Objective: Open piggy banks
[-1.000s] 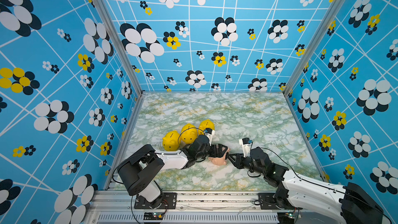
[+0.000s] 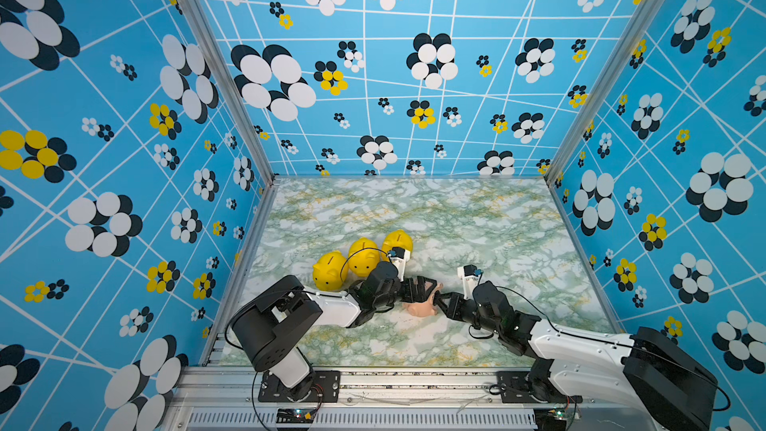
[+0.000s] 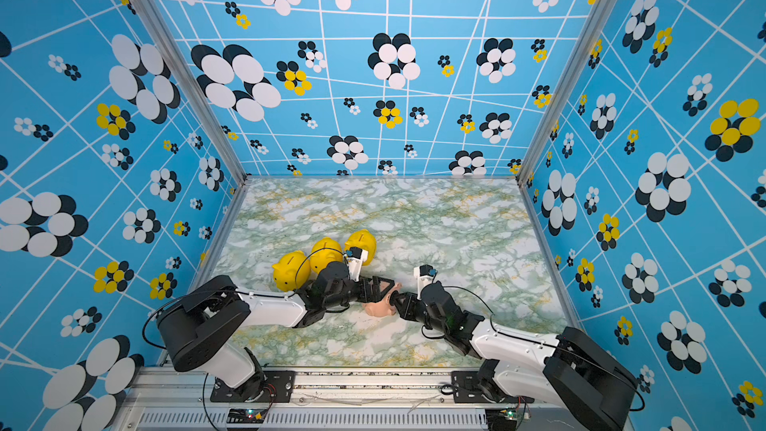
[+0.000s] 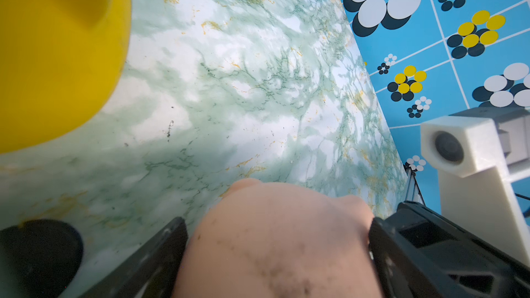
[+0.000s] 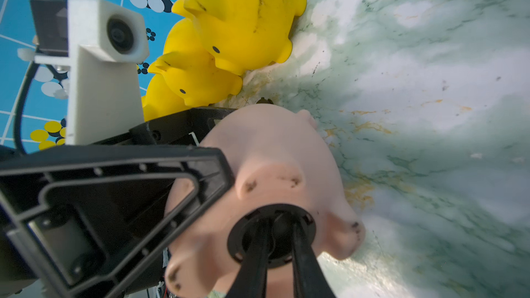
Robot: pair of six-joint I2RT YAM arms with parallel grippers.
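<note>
A pink piggy bank (image 5: 270,138) lies on the marble-patterned table, its underside with a black round opening ring (image 5: 232,242) facing my right gripper. My left gripper has its fingers wide around the pig's body, one finger (image 4: 165,248) on each side and close against it. At the ring, the slim fingers of my right gripper reach into the dark hole with a narrow gap between them. Whether a plug is in their pinch is too dark to tell. From above, both grippers partly cover the pink pig (image 2: 420,309).
Three yellow piggy banks stand in a row behind the left arm: one at left (image 2: 329,272), one in the middle (image 2: 364,255), one at right (image 2: 397,241). Free table (image 2: 510,247) lies behind and to the right.
The right arm has shifted a little left, bringing its gripper slightly further toward the pig. Its wrist has turned slightly. The left arm is nearly still, and the yellow pigs have not moved.
</note>
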